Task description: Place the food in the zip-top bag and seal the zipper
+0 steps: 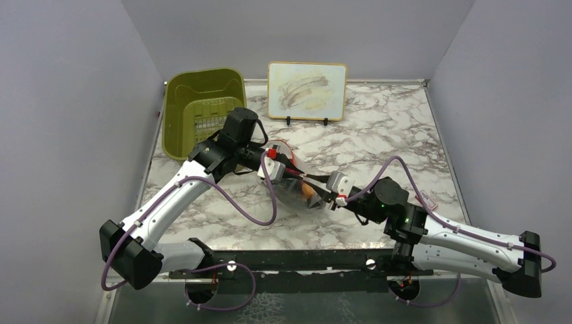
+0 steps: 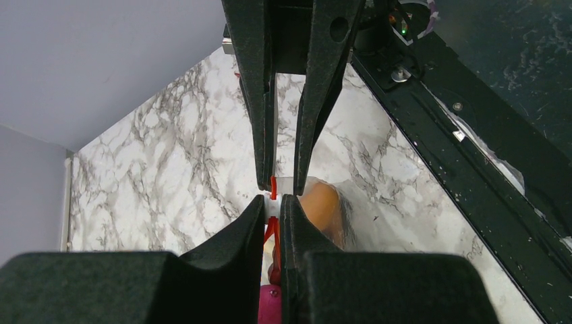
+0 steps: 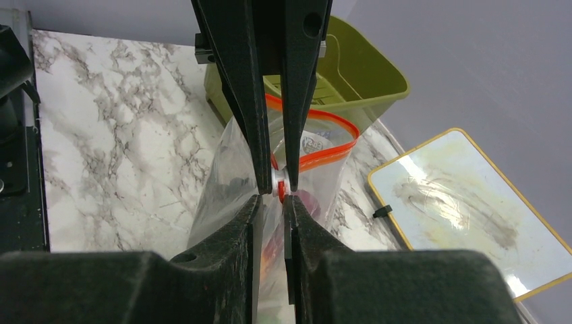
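Note:
A clear zip top bag (image 3: 226,182) with an orange-red zipper band stands on the marble surface, holding food: an orange item (image 2: 320,204) and a pink one (image 2: 269,304). My left gripper is shut on the bag's white zipper slider with red band. My right gripper is at the same spot from the other side, its fingertips close round the slider end, part open or closing; whether it grips is hard to tell.
A green basket (image 1: 175,115) stands at the back left and a white board (image 1: 307,88) on small stands at the back. The right and front of the marble table (image 1: 384,128) are largely clear.

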